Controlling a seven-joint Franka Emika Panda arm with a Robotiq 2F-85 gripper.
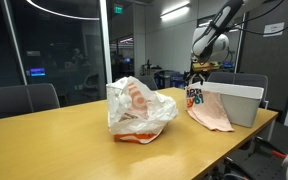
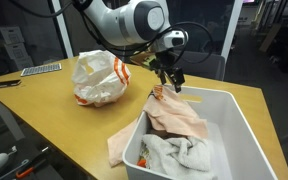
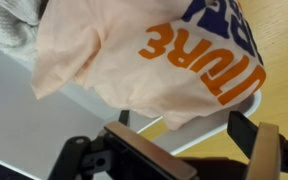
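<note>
A peach cloth (image 2: 179, 112) with orange and dark blue lettering lies bunched over the rim of a white box (image 2: 135, 158). In exterior view 1, a lettered part of the cloth (image 1: 195, 97) stands up at the box's side, and the rest spreads down onto the table. My gripper (image 2: 173, 77) is above the box's far rim, close over the raised end of the cloth. The wrist view shows the gripper open, fingers wide apart, the lettered cloth below and beyond them. Nothing shows gripped between them.
Inside the box lies a grey-white cloth (image 2: 179, 158). A crumpled white plastic bag (image 1: 139, 108) with orange print sits on the wooden table (image 1: 49, 135). Bare table stretches left of the bag in exterior view 1.
</note>
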